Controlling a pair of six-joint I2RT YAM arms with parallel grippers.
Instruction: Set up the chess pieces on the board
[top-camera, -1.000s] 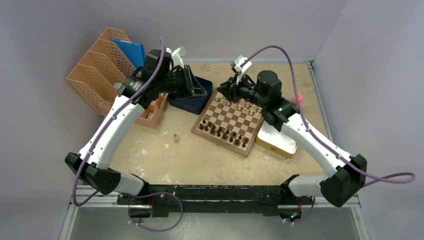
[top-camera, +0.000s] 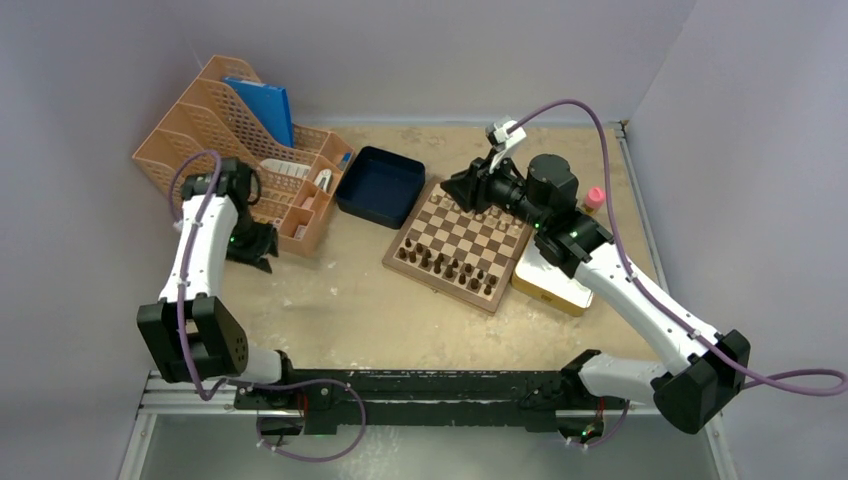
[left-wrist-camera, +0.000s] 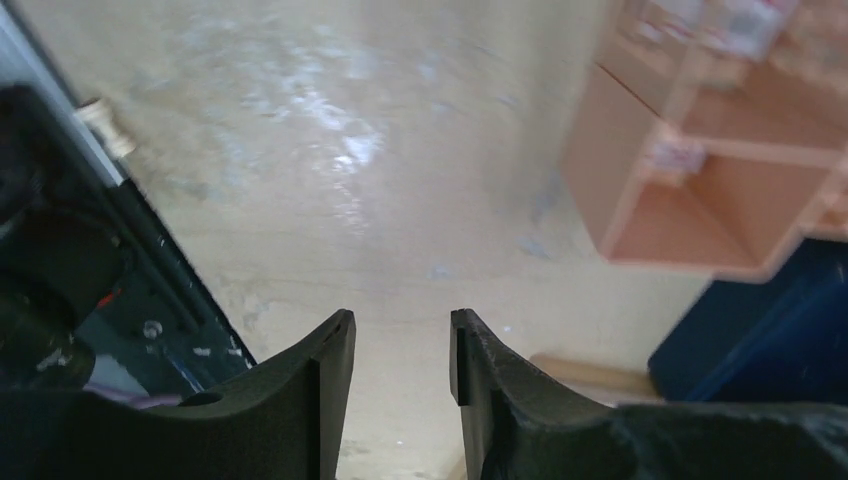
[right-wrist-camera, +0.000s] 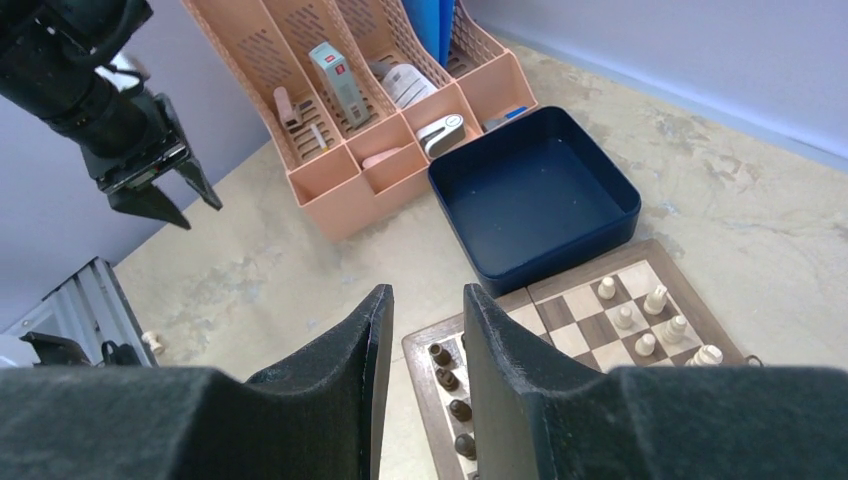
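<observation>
The chessboard (top-camera: 450, 240) lies in the middle-right of the table, with dark pieces (top-camera: 447, 272) along its front rows and light pieces (right-wrist-camera: 676, 327) along its back rows, partly hidden by the right arm in the top view. My left gripper is at the far left, off the board, its fingers apart over bare table with nothing between them. My right gripper hangs above the back of the board, its fingers apart, with nothing seen between them.
An empty dark tray (top-camera: 380, 186) stands behind-left of the board. A tan organizer (right-wrist-camera: 355, 200) fills the back left. A yellow-sided box (top-camera: 546, 292) sits right of the board, near a pink-capped container (top-camera: 593, 198). The front left table is clear.
My left arm has swung from above the dark tray out to the far left and lower. My right arm has shifted slightly rightward.
</observation>
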